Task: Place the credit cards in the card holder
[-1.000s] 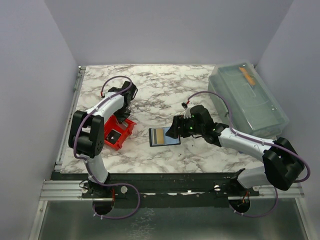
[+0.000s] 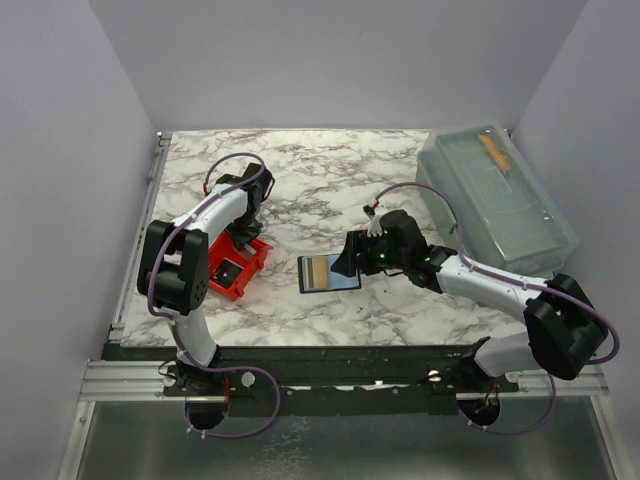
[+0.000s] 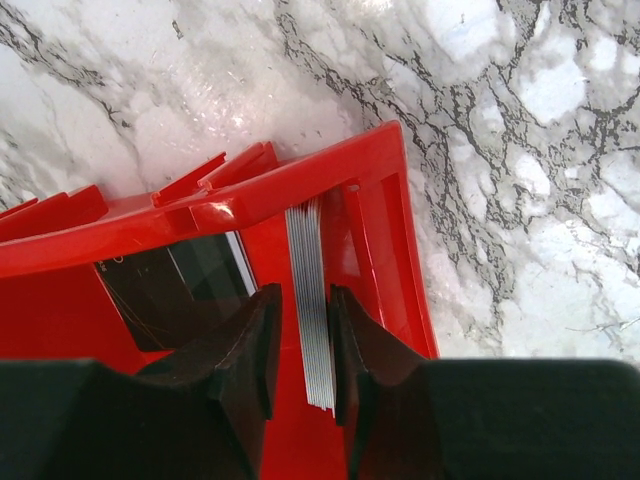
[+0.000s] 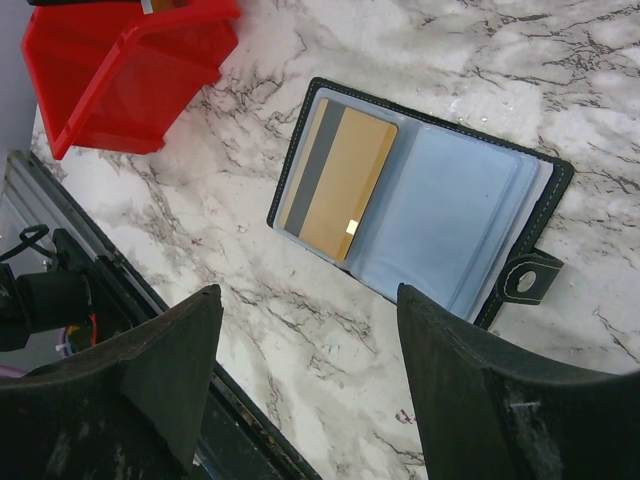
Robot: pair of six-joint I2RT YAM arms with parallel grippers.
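In a red tray at the left, a pale stack of cards stands on edge along the inner back end, with my left gripper shut on it. A dark card pile lies beside it. The open card holder lies flat at the table's centre, with gold and grey cards in its left side and a light blue right side. My right gripper is open above the table just right of the holder, nothing between its fingers.
A large translucent bin takes up the right side of the marble table. The back middle and the area in front of the holder are clear.
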